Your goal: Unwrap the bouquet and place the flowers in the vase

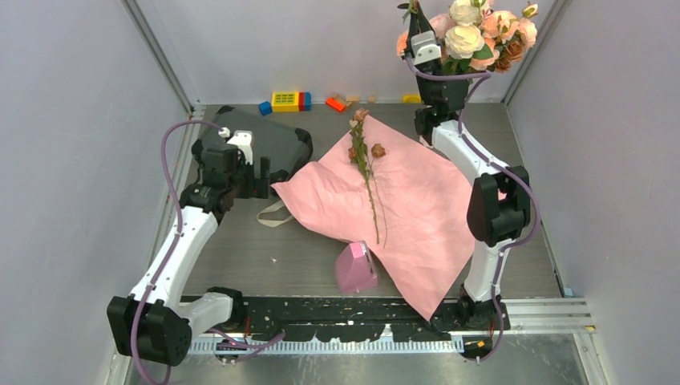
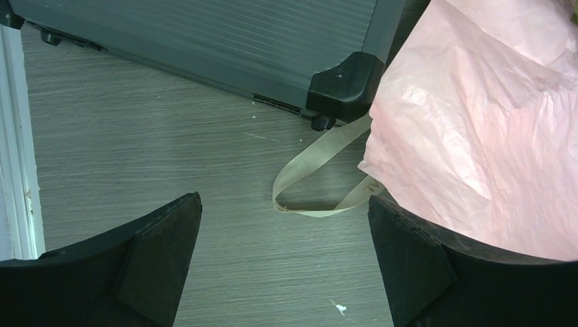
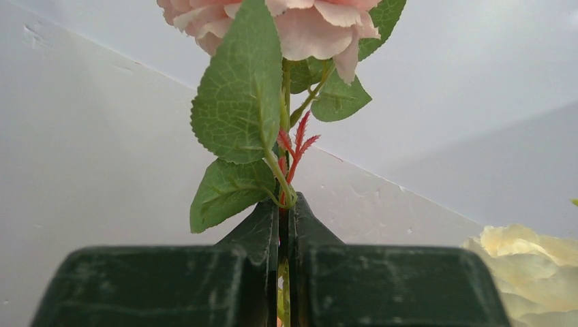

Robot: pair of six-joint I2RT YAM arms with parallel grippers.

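My right gripper is shut on a flower stem with green leaves [image 3: 238, 88], and a pink bloom [image 3: 300, 27] tops the view. In the top view that gripper reaches up to the far right, in front of a big bunch of peach and cream flowers [image 1: 465, 40]. A cream bloom [image 3: 531, 272] shows low at the right of the right wrist view. The vase is hidden behind the arm and blooms. My left gripper stands open and empty above the floor, near the dark case. Dried roses [image 1: 365, 168] lie on the pink sheet.
A dark grey case [image 1: 265, 136] with a beige strap [image 1: 274, 216] lies at left. The pink sheet [image 1: 425, 216] covers the middle. A pink box [image 1: 355, 269] is at the front, toy blocks [image 1: 289, 102] along the back wall.
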